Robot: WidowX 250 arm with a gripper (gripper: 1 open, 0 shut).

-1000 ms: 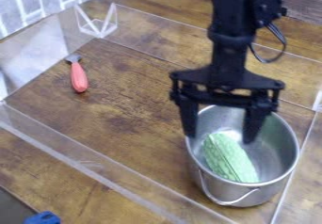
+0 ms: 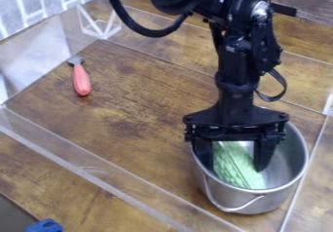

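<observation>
My black gripper [image 2: 235, 148] reaches down into a steel pot [image 2: 260, 199] at the lower right, its two fingers inside the rim, apparently apart. A pale green, long ridged object [image 2: 235, 174] lies in the pot, partly hidden under the gripper. Whether the fingers touch it I cannot tell.
A red-handled utensil [image 2: 81, 78] lies at the upper left on the wooden surface [image 2: 130, 109]. Clear plastic edging runs along the left and front. A blue object [image 2: 43, 225] sits at the bottom left corner. The middle is clear.
My gripper has come down from above the pot into it, shifting slightly. The green object and pot look much the same.
</observation>
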